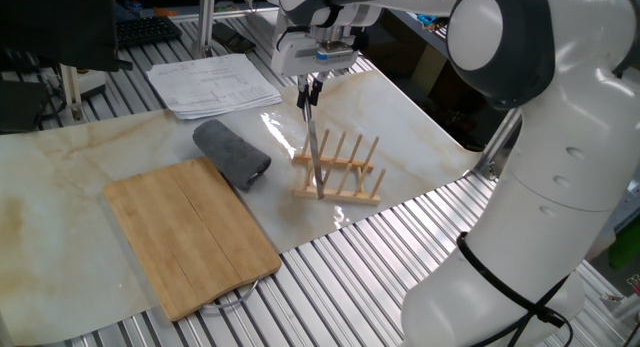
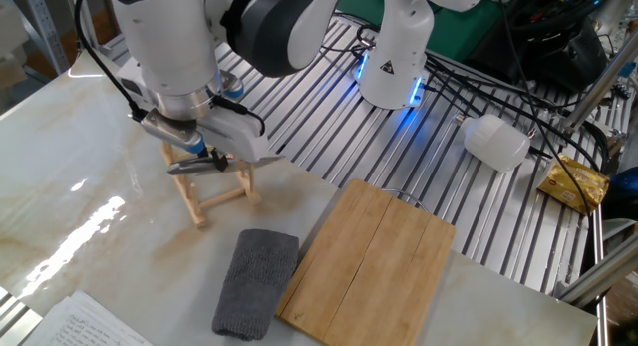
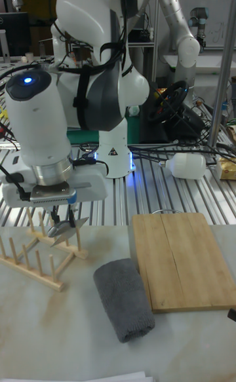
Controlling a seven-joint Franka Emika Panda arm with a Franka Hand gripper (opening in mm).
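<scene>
In exterior view 1 my gripper (image 1: 310,93) points down over the wooden rack (image 1: 345,198), its dark fingers closed around the top of a thin metal blade (image 1: 314,147), which looks like a knife. The blade is held roughly level, its near end overlapping the left part of the rack's front rail. Seen from exterior view 3, the silvery blade (image 3: 67,232) is among the rack's pegs (image 3: 51,265), under the hand. Exterior view 2 shows the blade (image 2: 199,167) above the rack (image 2: 221,198), partly covered by the hand. Whether it rests on the rack I cannot tell.
A wooden cutting board (image 1: 190,237) lies flat, with a rolled grey towel (image 1: 232,154) between it and the rack. Papers (image 1: 213,85) lie farther back. Beyond a marbled sheet (image 1: 50,187) run metal slats. A white container (image 2: 495,143) lies near the robot's base.
</scene>
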